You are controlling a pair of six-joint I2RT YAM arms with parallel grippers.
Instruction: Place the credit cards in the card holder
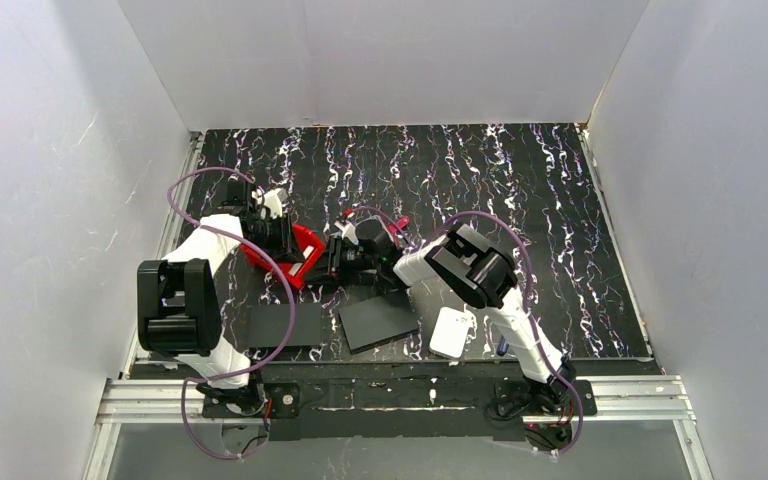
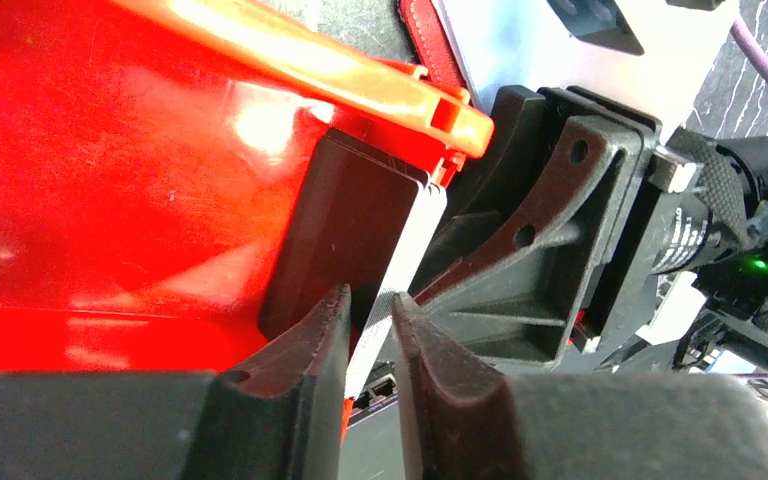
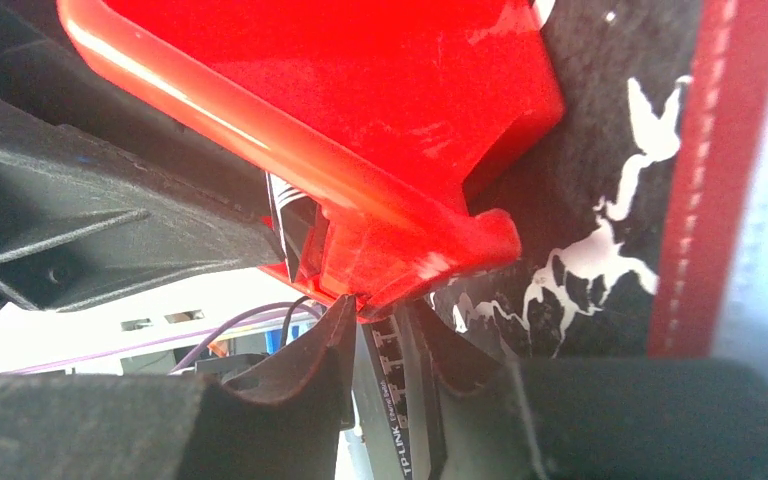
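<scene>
A red plastic tray (image 1: 310,240) lies at the left, under both grippers. In the left wrist view a stack of dark cards with white edges (image 2: 340,225) rests along the tray's end, and my left gripper has its fingertips at the stack's edge, close together; whether they grip it is unclear. My right gripper is at the tray's corner, fingertips close together at the red plastic. A red-stitched card holder with a pale sleeve (image 3: 720,190) lies beside the tray, partly hidden under the right arm in the top view.
Two dark flat boxes (image 1: 285,325) (image 1: 375,325) and a white rounded object (image 1: 449,332) lie along the front of the table. The back and right of the marble table are clear.
</scene>
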